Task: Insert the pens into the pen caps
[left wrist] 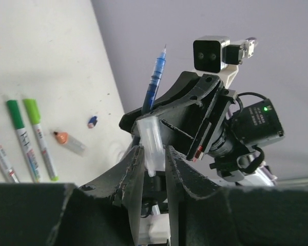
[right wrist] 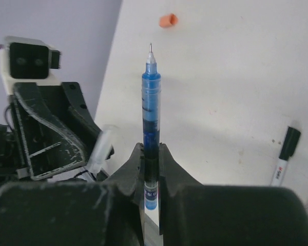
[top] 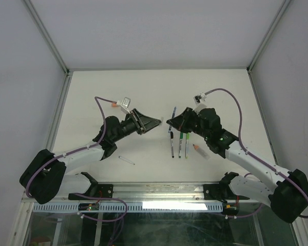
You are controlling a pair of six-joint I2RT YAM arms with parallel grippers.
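A slim blue pen [right wrist: 151, 107] stands upright in my right gripper, which is shut on its lower body with the bare tip up. The pen is seen from the side, tip up, in the left wrist view too. My left gripper has a pale translucent pen cap between its fingertips, blurred in the right wrist view. In the top view the left gripper [top: 161, 122] and right gripper [top: 168, 122] face each other, a small gap between them. Cap and pen are apart.
On the table lie a black-capped marker [top: 172, 145], a dark green one [top: 180, 145], a light green one [top: 187, 146] and an orange-tipped pen [top: 200, 151]. A thin clear pen [top: 126, 160] lies front left; an orange piece [right wrist: 168, 20] lies at the back left.
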